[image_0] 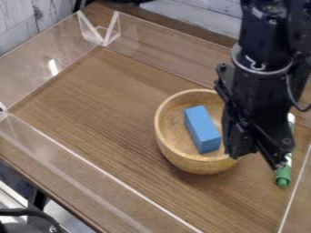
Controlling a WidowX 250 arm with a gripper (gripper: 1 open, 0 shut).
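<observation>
A wooden bowl (pixel 176 146) holds a blue block (pixel 202 129) lying inside it, slightly tilted. The black gripper (pixel 253 141) fills the right side of the view, hanging over the bowl's right part with its lower end beside the block. Its fingertips are hard to make out, and nothing held shows between them. A green and white tube-like item (pixel 283 169) lies right of the bowl, partly hidden behind the gripper.
The wooden table (pixel 85 109) is bare to the left of the bowl and in front of it. Clear plastic walls (pixel 36 64) edge the table.
</observation>
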